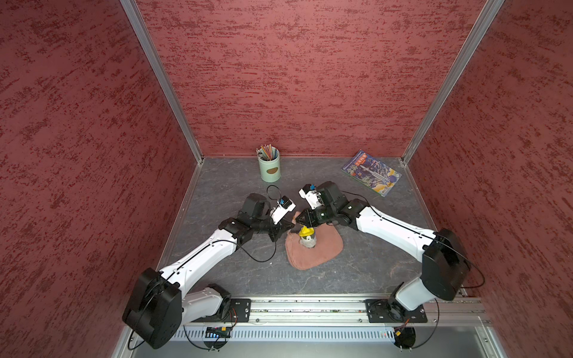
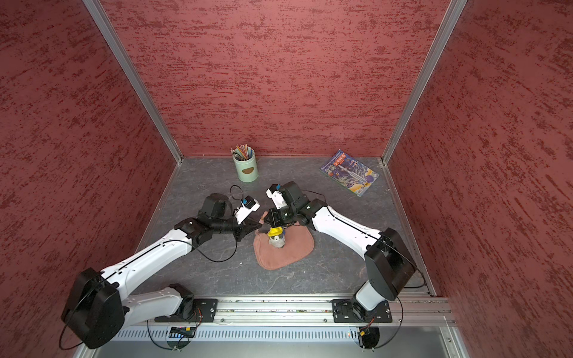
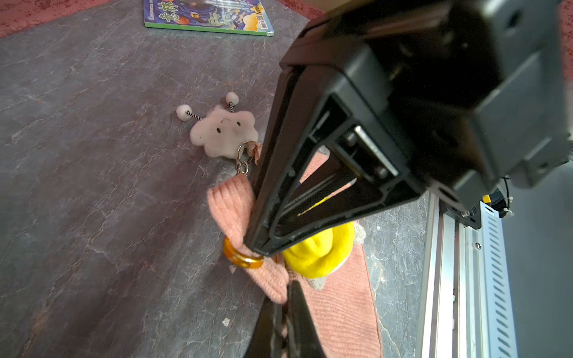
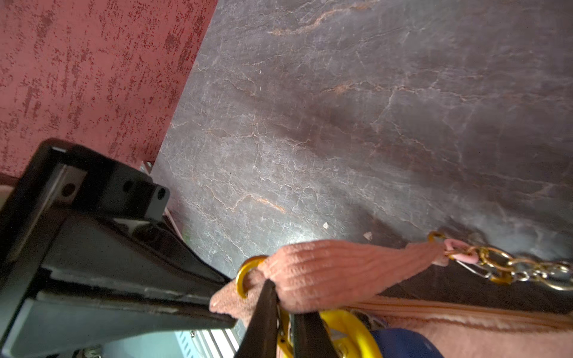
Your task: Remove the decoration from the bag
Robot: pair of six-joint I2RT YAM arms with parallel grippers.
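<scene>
The pink bag (image 1: 327, 249) lies flat on the table, with the decoration, a small grey plush toy (image 1: 307, 241) in a yellow hat (image 3: 319, 245), on top. In the right wrist view the bag's ribbed pink strap (image 4: 352, 274) rises through a gold ring (image 4: 243, 277). Below that ring, my right gripper is shut on gold hardware, partly hidden behind its fingers. Facing it, my left gripper is shut, its tips at the strap's loose end; whether they touch it I cannot tell.
A white cloud plush (image 3: 223, 132) hangs by metal rings from the strap's far end. At the back are a green pencil pot (image 1: 269, 170) and a magazine (image 1: 371, 173). The table in front of the bag is clear.
</scene>
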